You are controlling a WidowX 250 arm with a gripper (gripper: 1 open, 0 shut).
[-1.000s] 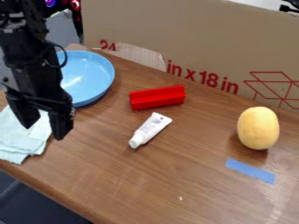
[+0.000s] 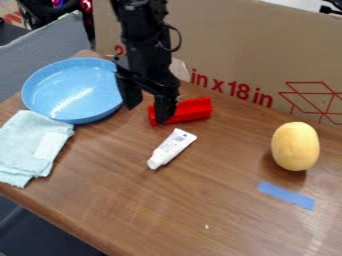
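Note:
My black gripper (image 2: 150, 98) is open above the left end of a red block (image 2: 187, 109), partly covering it, near the right rim of the blue plate. A white tube (image 2: 171, 148) lies diagonally on the wooden table just in front of the red block. The blue plate (image 2: 64, 92) sits at the back left, partly behind the arm. A pale cloth (image 2: 27, 146) lies at the left edge. A yellow oval object (image 2: 295, 146) stands on the right.
A large cardboard box (image 2: 267, 60) backs the table. A blue tape strip (image 2: 285, 196) lies at right. The front middle of the wooden table (image 2: 174, 210) is clear.
My arm has moved from the front left, over the cloth, back and to the right to the red block. The objects on the table appear unmoved.

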